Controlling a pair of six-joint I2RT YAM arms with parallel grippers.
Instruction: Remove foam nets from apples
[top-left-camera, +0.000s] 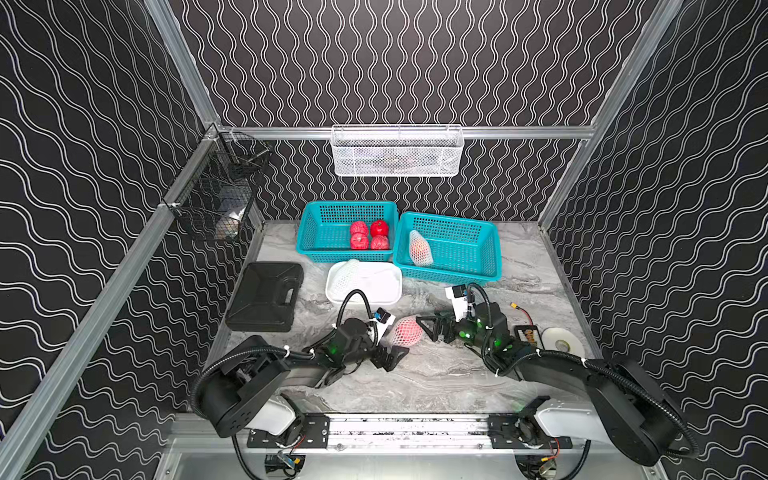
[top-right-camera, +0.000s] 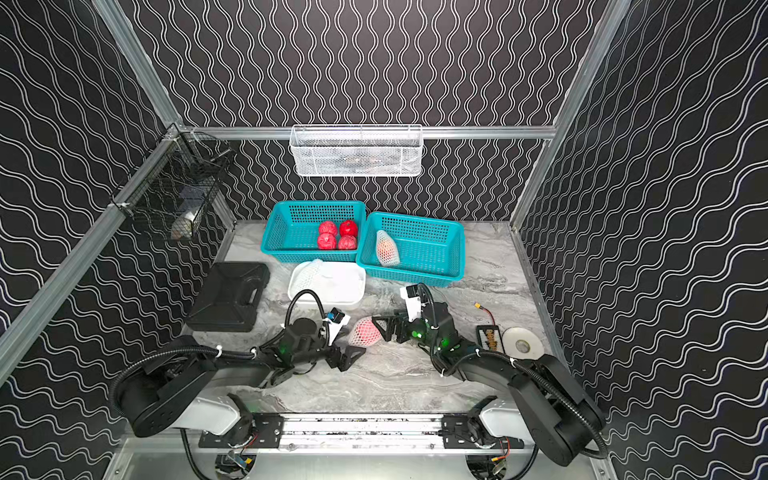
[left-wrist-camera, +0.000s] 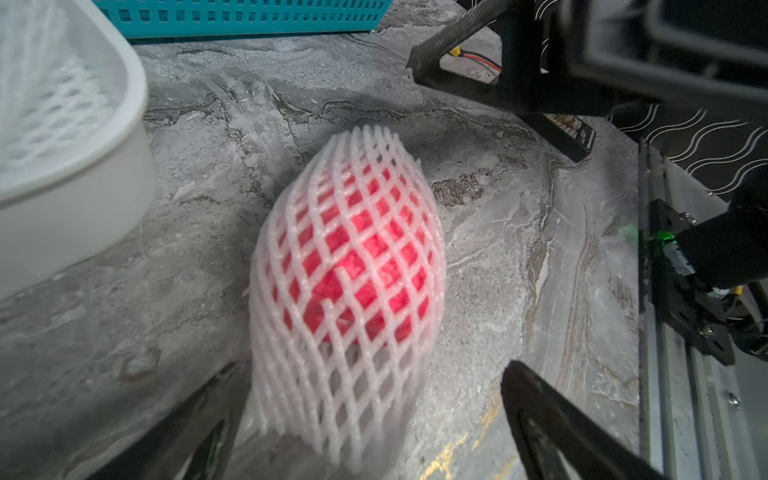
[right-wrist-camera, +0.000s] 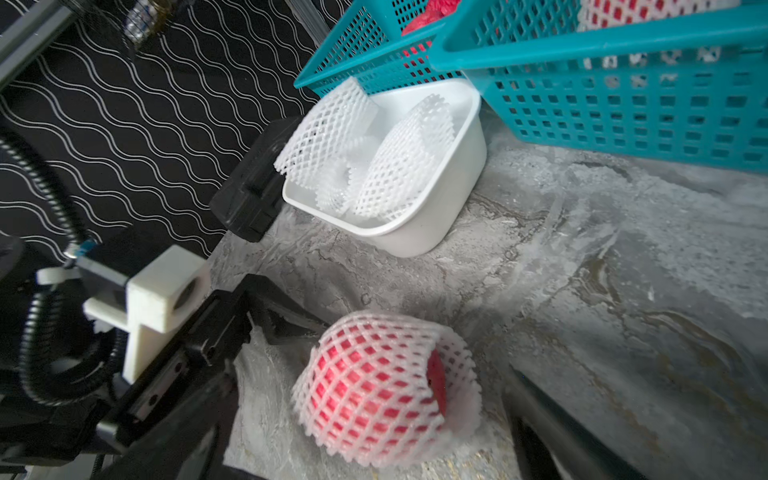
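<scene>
A red apple in a white foam net (top-left-camera: 406, 331) lies on the grey table between my grippers. In the left wrist view the netted apple (left-wrist-camera: 348, 280) stands between the open, empty fingers of my left gripper. The right wrist view shows it (right-wrist-camera: 384, 384) just beyond my open right gripper. Four red apples (top-left-camera: 359, 240) without nets sit in the left teal basket (top-left-camera: 320, 228). Another netted apple (top-left-camera: 420, 248) is in the right teal basket (top-left-camera: 472, 244). A white tub (right-wrist-camera: 432, 224) holds loose foam nets (right-wrist-camera: 400, 160).
A black case (top-left-camera: 264, 296) lies left of the tub. A white disc (top-left-camera: 562, 341) and a small electronic item sit at the right. The table's front middle is clear. A wire basket (top-left-camera: 397, 152) hangs at the back.
</scene>
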